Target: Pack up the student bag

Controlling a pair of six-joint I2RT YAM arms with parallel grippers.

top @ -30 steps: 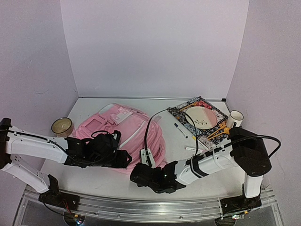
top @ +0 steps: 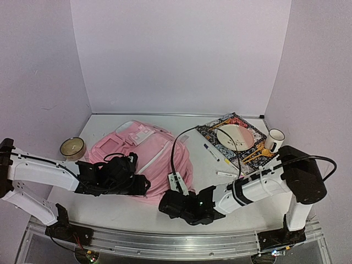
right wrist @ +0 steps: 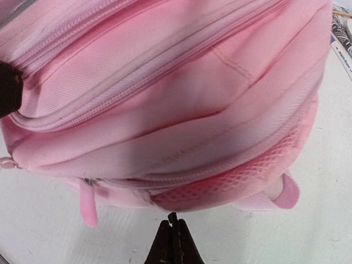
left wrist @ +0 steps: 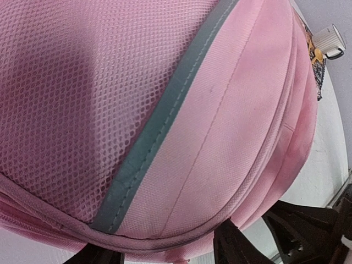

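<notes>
The pink bag (top: 144, 144) lies on the left half of the table. In the right wrist view, a pink zipper pull tab (right wrist: 88, 204) hangs from the bag's lower edge, left of my right gripper. That gripper is shut with nothing between its fingers, clear of the tab, its tips near the bag's lower rim. My left gripper has its fingers spread wide at the bag's near edge; a fold of fabric partly covers one finger (left wrist: 96, 257). A second small pull (right wrist: 7, 163) shows at the bag's left corner.
At the right lie a patterned mat (top: 211, 132) with a plate (top: 234, 135), orange utensils (top: 254, 154), a white mug (top: 274, 141) and several pens (top: 211, 151). A bowl (top: 72, 147) stands far left. Both arms reach in along the near edge.
My right gripper has gone from open to shut and moved back and right from the bag's edge. The pull tab now shows clear of it.
</notes>
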